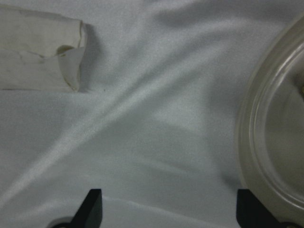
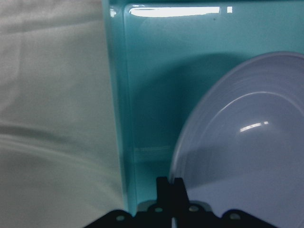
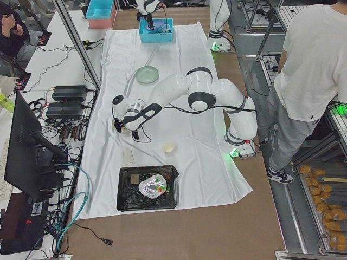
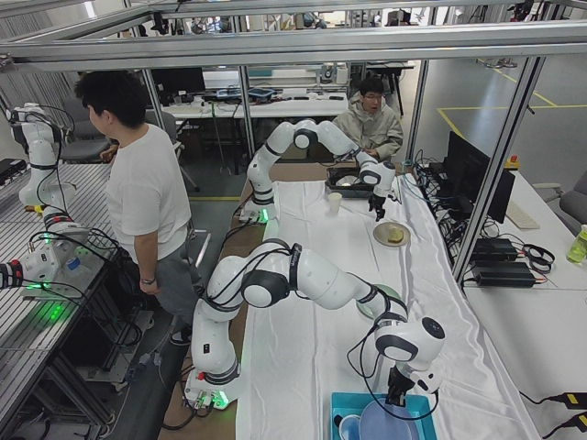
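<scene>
My left gripper (image 3: 126, 125) is open above the white cloth, over the near side of a beige plate (image 4: 392, 235) with a yellow item on it; in the left wrist view the plate's rim (image 1: 251, 118) is at right, a folded paper wrapper (image 1: 38, 57) at upper left. My right gripper has its fingers close together at the rim of a lavender plate (image 2: 247, 156) in a teal bin (image 2: 199, 33); whether it grips the rim is unclear.
A green plate (image 3: 147, 75) lies mid-table, a cup (image 3: 168, 147) and a black tray (image 3: 124, 195) near the left arm's end. A person (image 3: 309, 70) stands beside the table.
</scene>
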